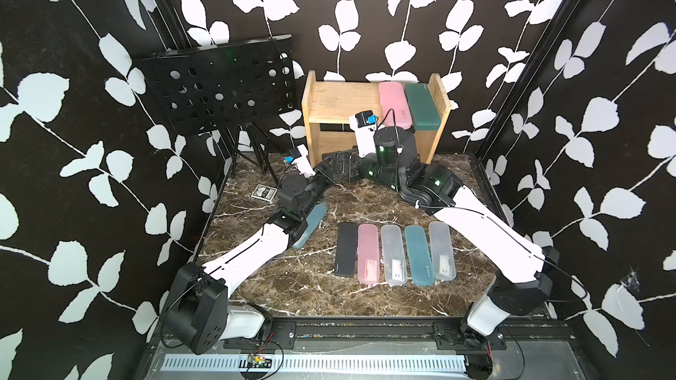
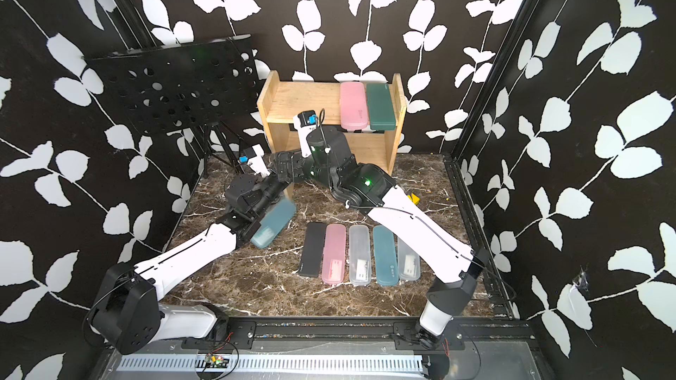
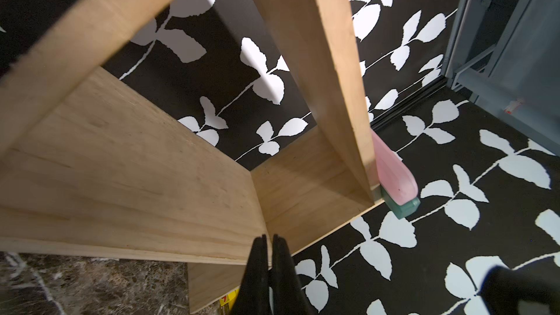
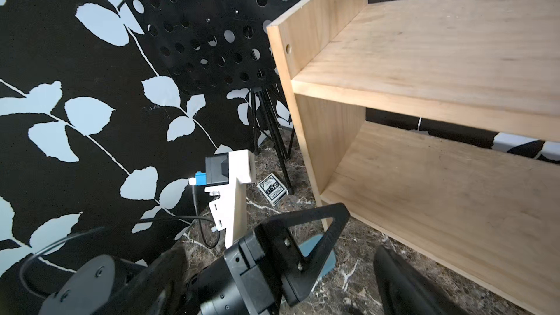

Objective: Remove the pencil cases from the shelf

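Note:
On the upper shelf at its right end lie a pink pencil case (image 1: 394,102) and a dark green one (image 1: 422,104). The lower shelf (image 4: 443,198) looks empty where it shows. A blue pencil case (image 2: 274,223) is at table level under the left arm, partly hidden. In the left wrist view my left gripper is shut in front of the shelf, nothing showing between its fingertips. My right gripper stands open before the shelf's left side; the left gripper's black finger (image 4: 335,215) shows between its fingers.
Black (image 1: 345,249), pink (image 1: 368,253), clear (image 1: 393,254), blue (image 1: 419,254) and another clear case (image 1: 442,249) lie in a row on the marble table. A card box (image 4: 272,189) and black stand (image 4: 271,122) are left of the shelf. Both grippers are crowded together.

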